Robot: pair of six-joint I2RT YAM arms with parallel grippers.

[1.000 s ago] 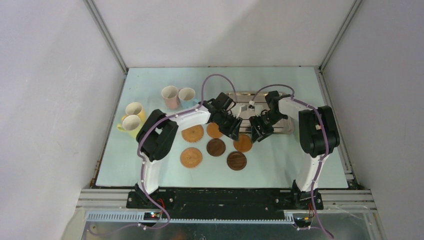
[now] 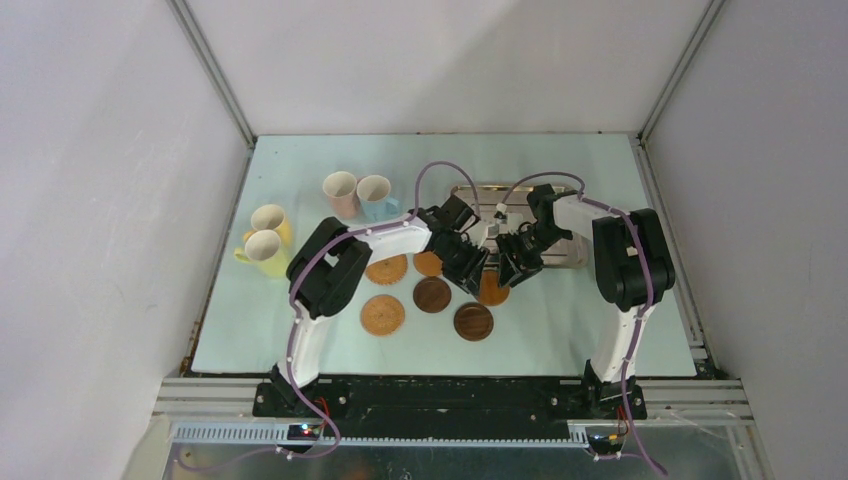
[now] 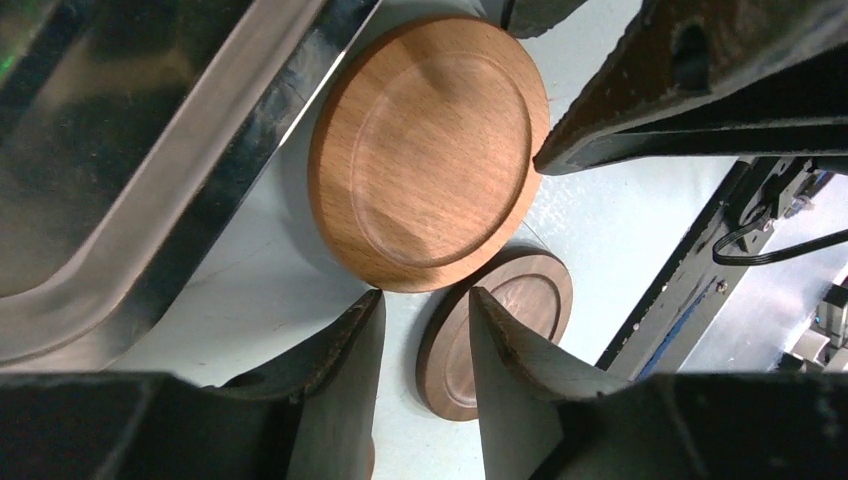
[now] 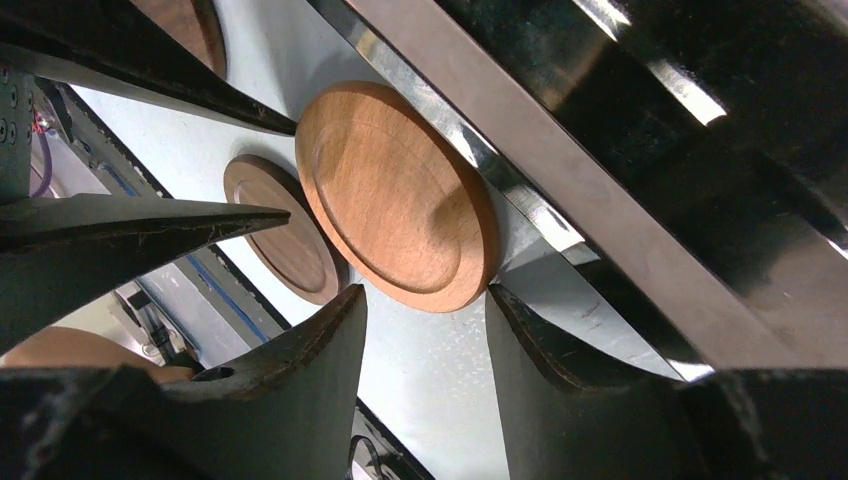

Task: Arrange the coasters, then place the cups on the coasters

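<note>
A light wooden coaster (image 2: 492, 290) lies between my two grippers, in front of the metal tray. In the left wrist view this coaster (image 3: 440, 150) is just beyond my left gripper, whose fingers are parted with nothing gripped between them. My right gripper also stands partly open; the near rim of the coaster (image 4: 400, 200) shows at the gap between its fingertips, and whether they touch it I cannot tell. At the back left are a pink cup (image 2: 340, 196) and a blue cup (image 2: 376, 199), both upright and away from the grippers.
The metal tray (image 2: 578, 252) borders the coaster's far side. Dark coasters (image 2: 473, 322) and light ones (image 2: 383, 315) lie nearby. Yellow cups (image 2: 264, 252) stand at the left. The front right of the table is clear.
My left gripper has moved slightly right and toward the front. The coaster between the grippers has shifted a little to the right. My right gripper has barely moved; the cups have not.
</note>
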